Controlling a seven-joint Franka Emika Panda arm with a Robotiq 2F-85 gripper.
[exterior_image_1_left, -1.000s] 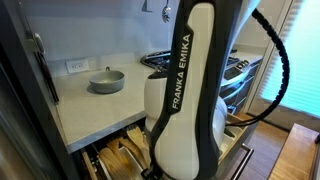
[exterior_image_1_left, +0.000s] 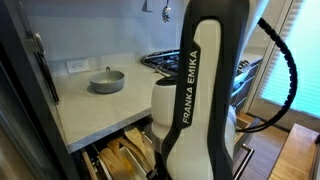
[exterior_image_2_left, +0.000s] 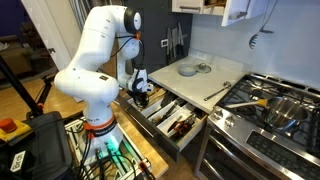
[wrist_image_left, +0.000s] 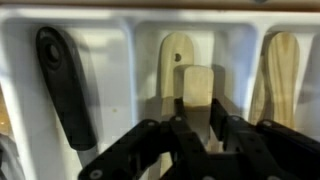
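Observation:
In the wrist view my gripper is shut on a light wooden utensil handle (wrist_image_left: 198, 84), which points up between the fingers. Another wooden utensil (wrist_image_left: 177, 55) lies behind it in the middle compartment of a white drawer organizer (wrist_image_left: 122, 62). What the lower end of the held handle looks like is hidden by the gripper. From exterior view 2, the gripper (exterior_image_2_left: 141, 98) is low at the left end of the open drawer. The arm covers it in exterior view 1.
A black-handled utensil (wrist_image_left: 65, 85) fills the left compartment, and wooden pieces (wrist_image_left: 282, 75) lie in the right one. On the counter sits a grey pan (exterior_image_1_left: 107, 81). Stove burners (exterior_image_2_left: 245, 92) and a pot (exterior_image_2_left: 284, 113) stand farther right. The counter around the pan is mostly clear.
In exterior view 1 the arm has shifted right and downward. The pan and the counter stay as they were.

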